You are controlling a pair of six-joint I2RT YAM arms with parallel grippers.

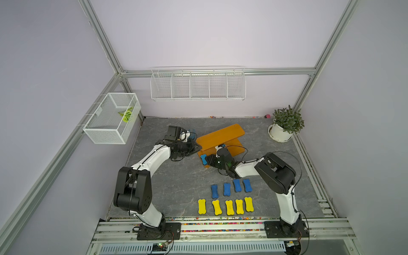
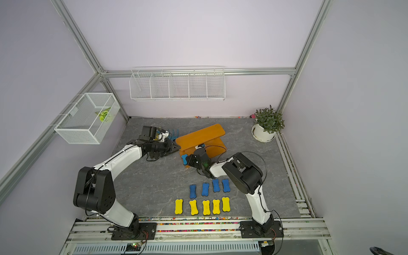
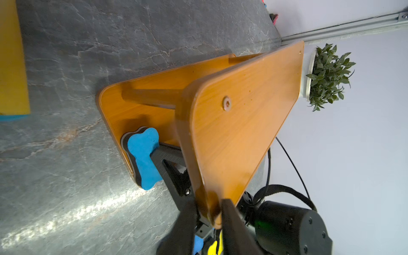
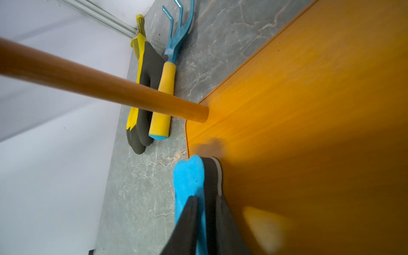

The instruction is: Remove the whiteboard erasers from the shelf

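An orange wooden shelf (image 1: 218, 131) stands mid-table. On the front left of its lower board sits a blue eraser, its dark felt side showing in the right wrist view. My right gripper is at this eraser, fingertips on or very close to it; whether it grips is unclear. My left gripper is at the near end of the upper board, its blurred fingertips over the board's edge; its grip is hard to tell. Several blue erasers (image 1: 237, 185) and yellow erasers (image 1: 230, 207) lie in two rows at the table's front.
A potted plant (image 1: 284, 125) stands at the back right. A hand rake (image 4: 163, 106) and gloves (image 4: 142, 85) lie behind the shelf's left end. Wire baskets (image 1: 197, 85) hang on the back and left walls. The front-left table is clear.
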